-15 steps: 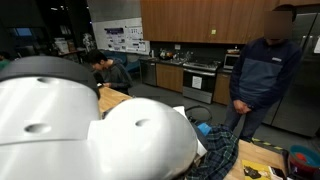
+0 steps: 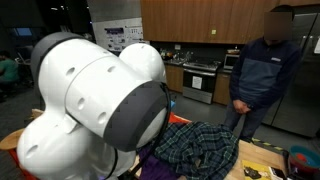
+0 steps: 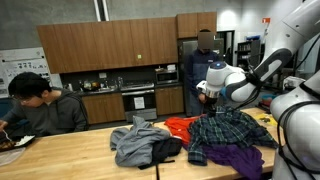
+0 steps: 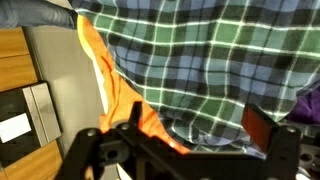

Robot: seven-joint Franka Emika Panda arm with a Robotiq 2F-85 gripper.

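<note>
Dark green-and-blue plaid cloth (image 4: 205, 75) fills most of the wrist view, lying crumpled on the table. My gripper is open above it, fingers apart at the lower part of that view, with nothing seen between them. In exterior view 2, the gripper (image 3: 206, 100) hangs over the plaid cloth (image 3: 225, 130) near its back side. A red-orange cloth (image 4: 122, 100) lies beside the plaid one, and a purple cloth (image 4: 311, 108) shows at the right edge. In exterior view 1 my arm hides the gripper's fingers.
Grey cloth (image 3: 138, 145) and a black cloth (image 3: 167, 150) lie further left on the wooden table (image 3: 75, 155), whose left part is clear. A person (image 2: 264, 70) stands behind the table; another person (image 3: 48, 108) sits at the left.
My arm has swung leftward and back in exterior view 1, uncovering more of the plaid cloth. The cloth itself shows no clear movement.
</note>
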